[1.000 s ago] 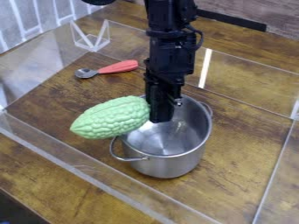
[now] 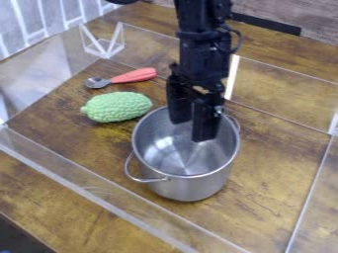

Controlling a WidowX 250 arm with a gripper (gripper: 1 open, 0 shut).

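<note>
My black gripper (image 2: 195, 117) hangs over the steel pot (image 2: 185, 173), its fingers open and reaching down to the back half of the pot's mouth, with nothing seen between them. A pale green bitter melon (image 2: 117, 107) lies on the wooden table to the left of the pot, behind its left side. The visible interior of the pot looks empty; its back part is partly hidden by the gripper.
A red-handled spoon or scoop (image 2: 132, 75) lies behind the melon. Clear panels run along the left and right of the wooden table (image 2: 271, 119). The table is free to the right of the pot and at the front left.
The melon was at the gripper in front of the pot's left side; it now lies on the table farther back and left. The gripper has let it go and shifted slightly.
</note>
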